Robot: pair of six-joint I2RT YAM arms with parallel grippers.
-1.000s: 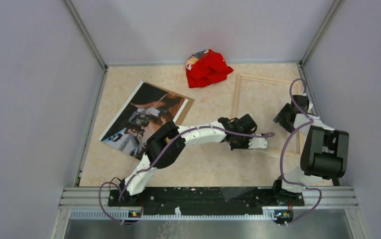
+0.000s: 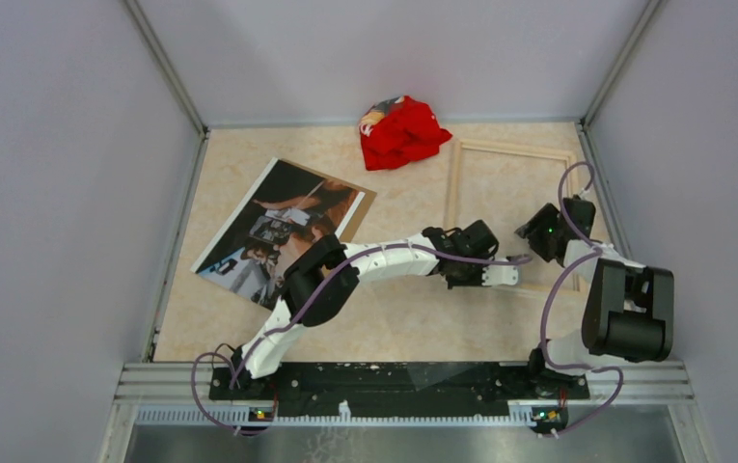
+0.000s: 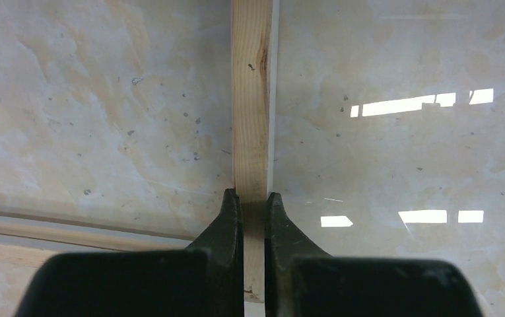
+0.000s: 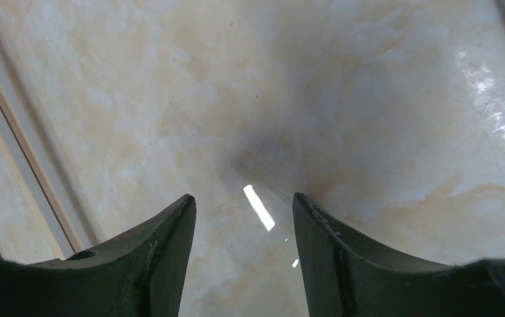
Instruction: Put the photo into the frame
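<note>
A pale wooden frame [image 2: 514,149] lies on the right half of the table, slightly askew. My left gripper is shut on the frame's front bar [image 3: 251,99], one finger on each side of the wood. From above, the left arm covers the frame's front left corner. The photo [image 2: 273,227] lies on the left of the table, apart from the frame, on top of a brown board [image 2: 369,201]. Over the inside of the frame, near its right side, hangs my right gripper; its fingers stand apart with only the table surface visible between them.
A crumpled red cloth [image 2: 405,135] sits at the back, just left of the frame. The right wall [image 2: 702,193] stands close beside the frame's right bar. Sharp bright reflections show inside the frame. The front middle of the table is clear.
My right gripper has come left and forward from the frame's right bar to over its inside. The frame has shifted slightly left and back. The left arm and the photo look unmoved.
</note>
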